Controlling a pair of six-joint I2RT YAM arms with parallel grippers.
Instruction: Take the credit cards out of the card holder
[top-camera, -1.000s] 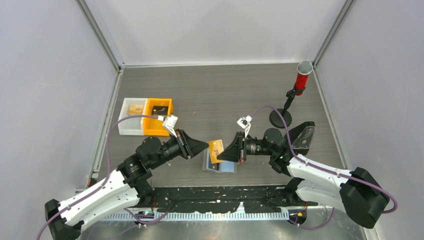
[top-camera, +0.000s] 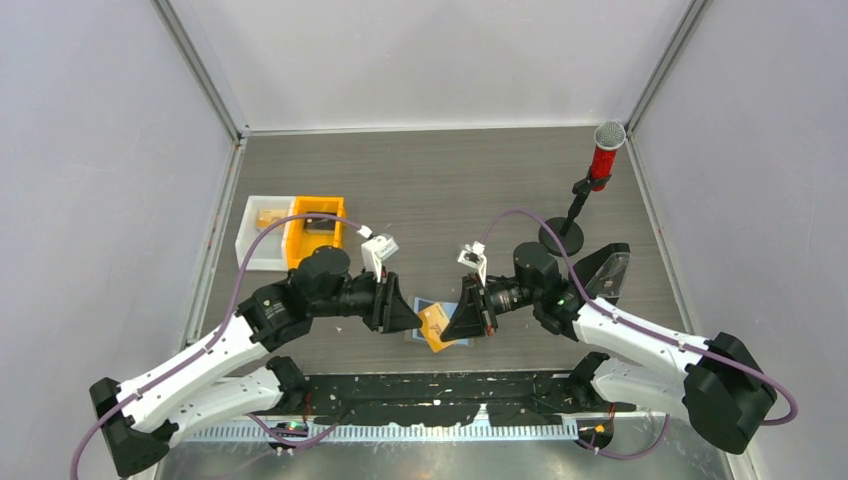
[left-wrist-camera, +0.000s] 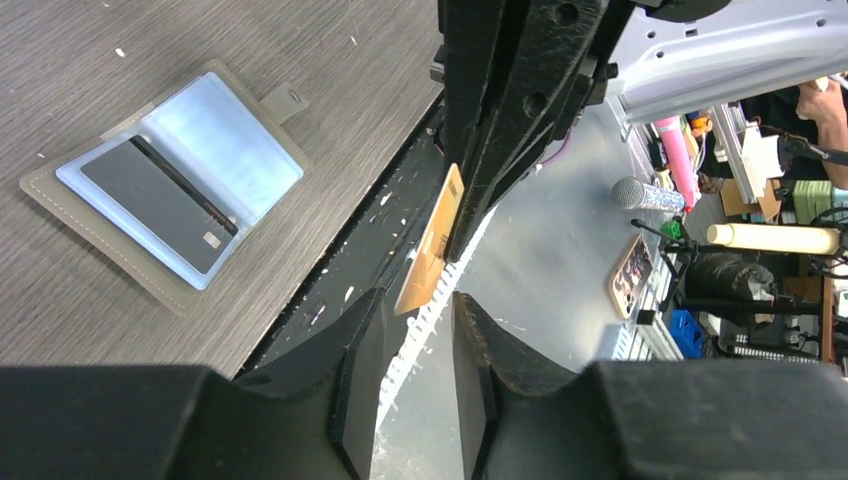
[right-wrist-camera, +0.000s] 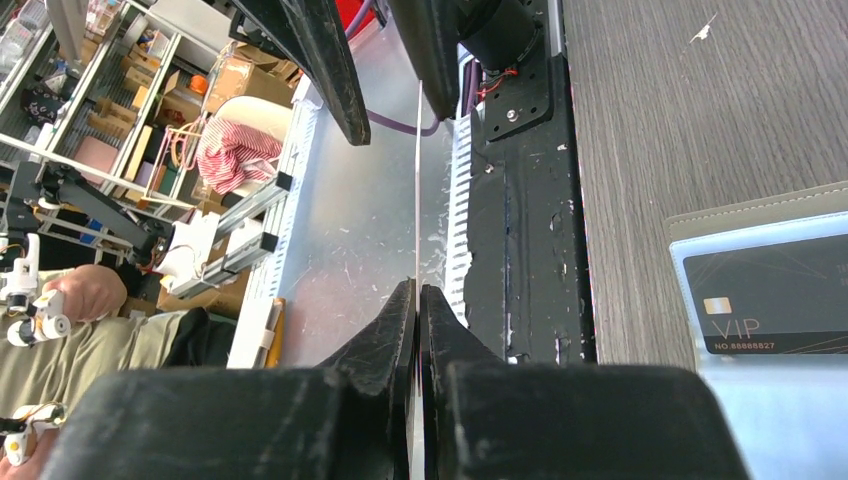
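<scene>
Above the table's front edge an orange card (top-camera: 433, 325) hangs with my right gripper (top-camera: 446, 337) shut on one end of it. Edge-on in the right wrist view, the card (right-wrist-camera: 417, 220) rises as a thin line from the closed fingertips. My left gripper is part open; in its wrist view the orange card (left-wrist-camera: 432, 250) appears beyond the gap, apparently untouched. The open card holder (left-wrist-camera: 150, 250) lies on the table below, with a dark VIP card (left-wrist-camera: 165, 205) in its clear sleeve. The other sleeve half looks bare.
Back left stand a white bin (top-camera: 262, 256) with an orange card inside and a yellow bin (top-camera: 315, 256) with a dark card inside. A red microphone on a stand (top-camera: 562, 236) and a black object (top-camera: 603, 272) are at the right. The middle back of the table is clear.
My right gripper has lowered the orange card slightly toward the front edge. The left gripper has come closer to the card from the left.
</scene>
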